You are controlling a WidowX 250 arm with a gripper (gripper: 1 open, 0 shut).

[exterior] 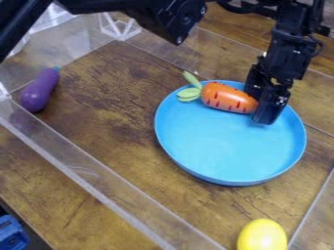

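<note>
An orange toy carrot (229, 97) with green leaves lies in the upper part of a round blue plate (229, 146). My black gripper (265, 103) is down at the plate's upper right, beside the carrot's narrow end. Its fingers look apart; whether they touch the carrot is unclear.
A purple eggplant (41, 91) lies at the far left, and a yellow object (263, 235) at the bottom right. Clear plastic walls edge the wooden surface (111, 112). A blue item (10, 234) sits at the lower left corner.
</note>
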